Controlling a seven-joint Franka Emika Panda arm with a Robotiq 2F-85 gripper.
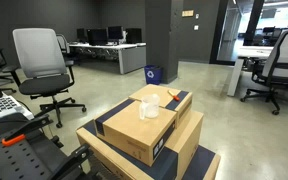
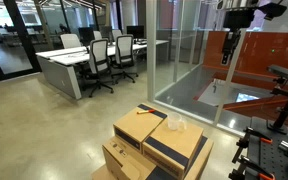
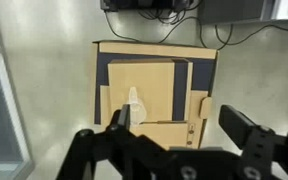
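My gripper stands open in the wrist view, with nothing between its fingers, looking down on a cardboard box (image 3: pixel 154 75) with a dark band. On that box lies a pale, see-through item (image 3: pixel 135 106), partly near my left finger in the picture. In exterior view 1 the same clear item (image 1: pixel 151 107) rests on the front box (image 1: pixel 139 128). A small orange-red object (image 1: pixel 174 94) lies on the box behind it. From exterior view 2, my gripper (image 2: pixel 225 58) hangs high above and to the right of the boxes, well apart from the clear item (image 2: pixel 176 122).
Stacked boxes (image 2: pixel 124 160) form steps of differing height. A dark table (image 1: pixel 19 155) with an orange-handled clamp (image 1: pixel 14 139) borders them on the left in exterior view 1. Cables (image 3: pixel 164 35) run past the boxes in the wrist view. Open floor (image 2: pixel 54 135) and office chairs (image 1: pixel 44 72) lie beyond.
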